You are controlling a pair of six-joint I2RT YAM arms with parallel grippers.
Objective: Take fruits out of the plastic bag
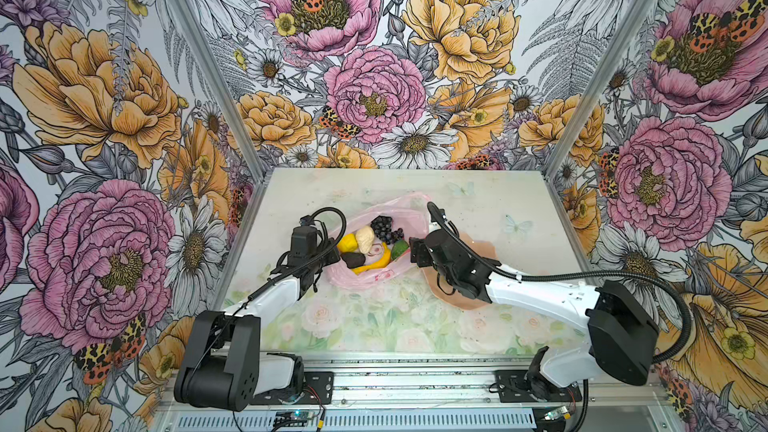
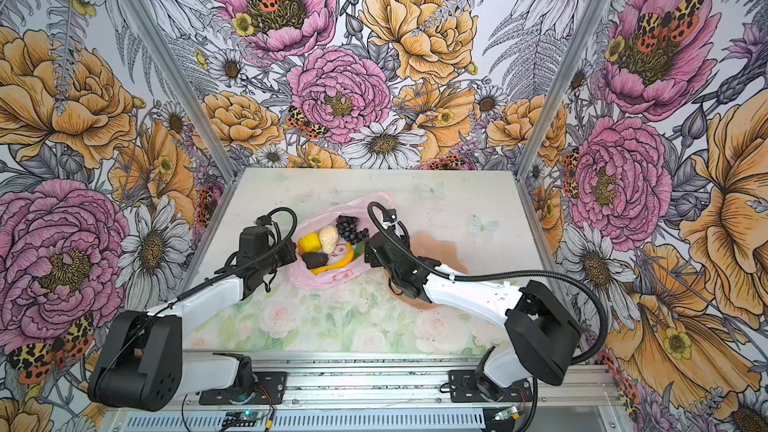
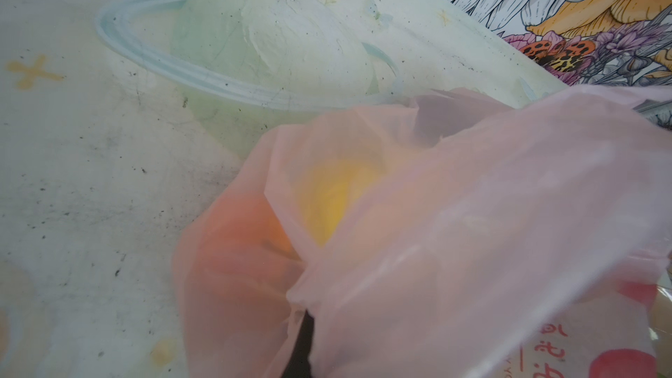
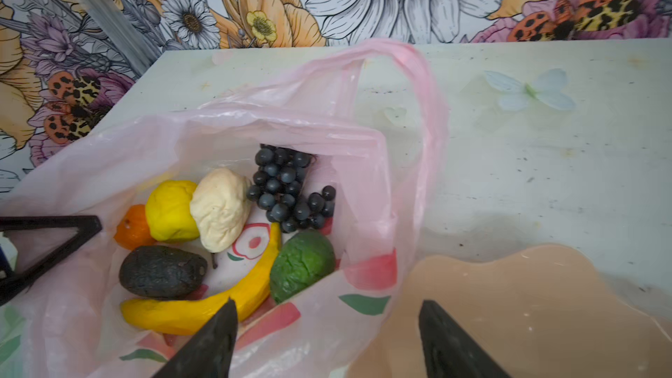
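Note:
The pink plastic bag (image 4: 231, 122) lies on its side with its mouth open. Inside are a yellow lemon-like fruit (image 4: 172, 210), a cream-coloured fruit (image 4: 220, 208), dark grapes (image 4: 280, 178), a dark avocado (image 4: 162, 271), a banana (image 4: 210, 308), a green fruit (image 4: 302, 264) and an orange fruit (image 4: 133, 227) partly hidden behind others. At the bag's left side my left gripper (image 1: 332, 254) is shut, with thin bag film gathered at its fingertip (image 3: 302, 350). My right gripper is open above the bag's right edge, nothing between its fingers but the view of the bag below.
A peach-coloured, wavy-edged plate (image 4: 518, 301) lies empty right of the bag, partly beneath my right arm in the top views. The bag's handle loop (image 4: 420, 91) stands up near the right gripper. The table's back right (image 1: 512, 192) is clear.

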